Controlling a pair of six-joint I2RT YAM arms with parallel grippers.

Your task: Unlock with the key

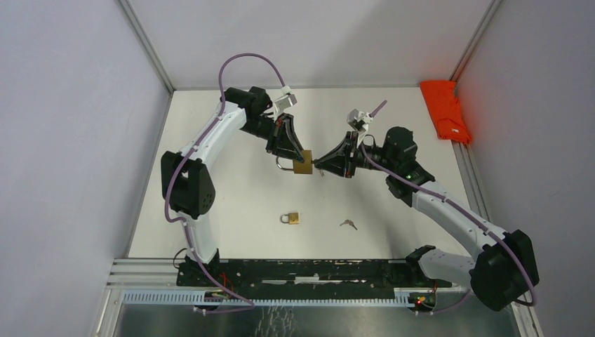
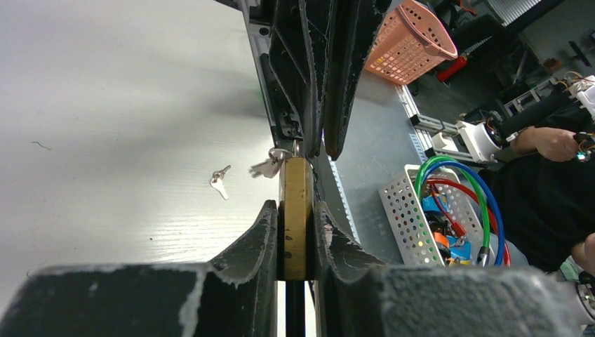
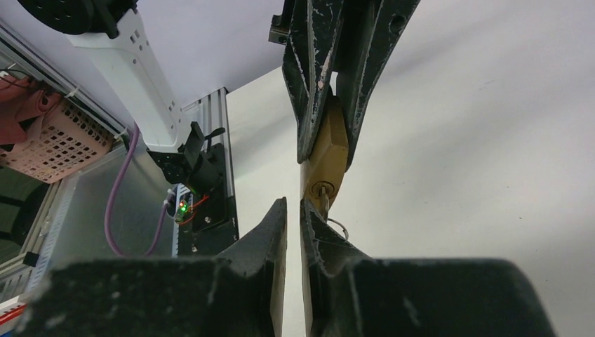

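Observation:
A brass padlock (image 1: 303,164) is clamped in my left gripper, its shackle (image 1: 283,166) pointing left in the top view. A key (image 3: 324,199) stands in the keyway on the padlock's lower face, and a second key (image 2: 267,167) dangles from it by a ring. My right gripper is part open, with a narrow gap between its fingers. Its fingertips are close to the inserted key, which shows beside the gap at one finger's tip in the right wrist view; nothing is visible inside the gap.
On the table lie a smaller padlock (image 1: 290,218) and a separate pair of keys (image 1: 349,224), below the arms in the top view. A red cloth (image 1: 446,111) rests at the back right corner. Table room around the grippers is clear.

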